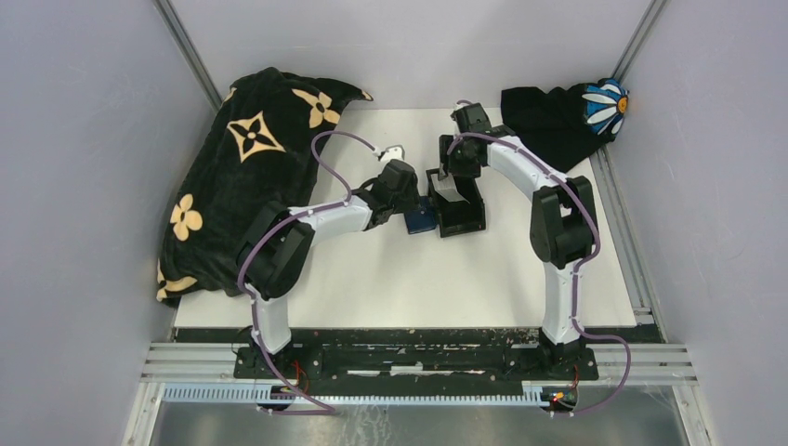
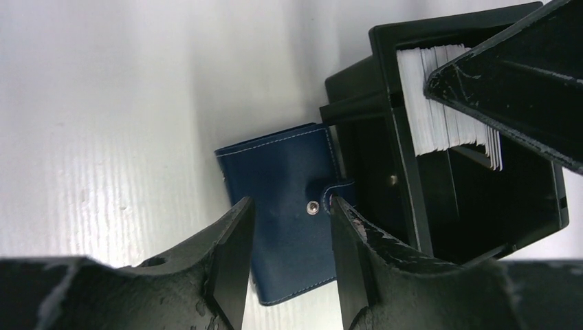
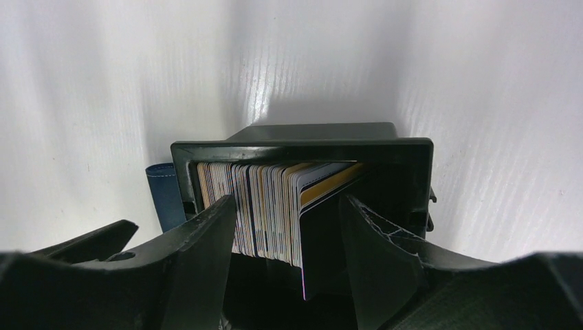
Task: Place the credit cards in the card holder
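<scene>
A black box (image 1: 462, 226) near the table's middle holds a row of upright credit cards (image 3: 265, 206) along one end. Right against its left side lies the dark blue card holder (image 2: 285, 199), its snap flap unfastened. My left gripper is part open above the holder, nothing between its fingers. Over the box, my right gripper stands open, its fingertips above the cards; one leaning dark card (image 3: 322, 240) shows between the fingers, not clasped.
A dark patterned cushion (image 1: 251, 177) fills the back left, and a black cloth (image 1: 544, 130) with a flower patch lies at the back right. The front of the table (image 1: 418, 288) is clear.
</scene>
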